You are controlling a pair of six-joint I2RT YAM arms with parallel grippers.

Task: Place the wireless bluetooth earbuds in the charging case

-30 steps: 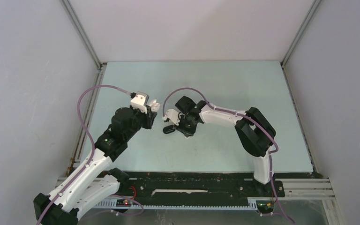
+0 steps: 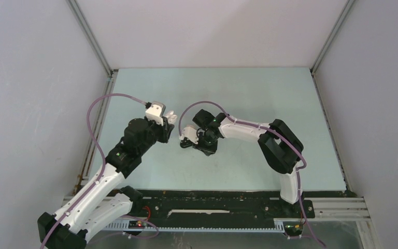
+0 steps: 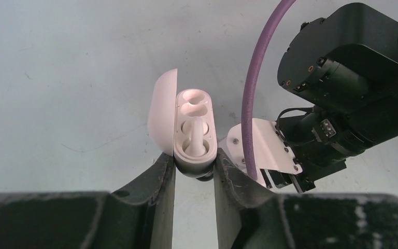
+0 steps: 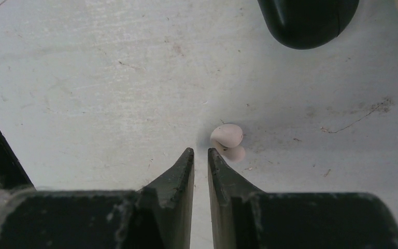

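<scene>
My left gripper is shut on the white charging case, held upright with its lid open; one earbud sits in a lower slot, while the upper slots look empty. A loose white earbud lies on the table in the right wrist view, at the fingertips of my right gripper. Those fingers stand a little apart, with the earbud just beyond the right-hand one and not visibly between them. In the top view the right gripper is low over the table's middle, right of the left gripper.
A black oval object lies at the top of the right wrist view, also seen beside the right gripper from above. The table is clear at the back and along the front.
The right arm has shifted slightly toward the table's front edge since about a second ago. The left arm with the case has not visibly moved.
</scene>
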